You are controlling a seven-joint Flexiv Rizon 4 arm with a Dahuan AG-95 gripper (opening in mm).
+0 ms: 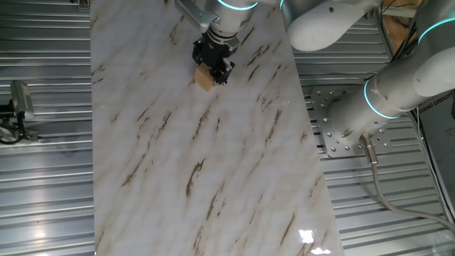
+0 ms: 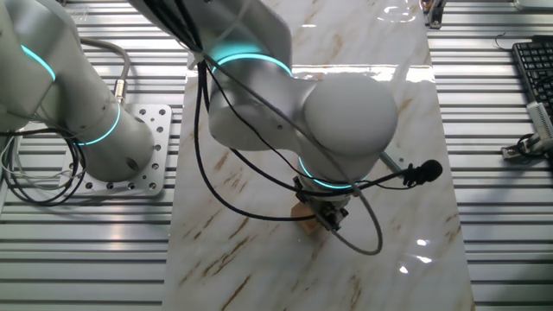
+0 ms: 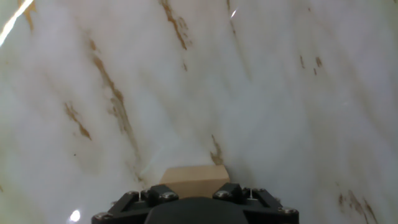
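A light-brown block (image 1: 204, 77) sits at my black gripper (image 1: 213, 65), near the far end of the marble table in exterior view 1. My gripper appears shut on it, with a finger to either side. In the wrist view the block (image 3: 194, 180) shows its top and one side just beyond the gripper; the fingertips are hidden. Exterior view 2 shows only part of the block (image 2: 304, 218) beside the gripper (image 2: 328, 216), behind the arm and its cables. Whether the block touches the table is hard to tell.
The marble tabletop (image 1: 206, 171) is otherwise bare, with wide free room in front of the gripper. Slatted metal surfaces (image 1: 46, 185) flank it. Loose black cables (image 2: 233, 212) loop around the arm. A keyboard (image 2: 534, 73) lies beyond the table's right side in exterior view 2.
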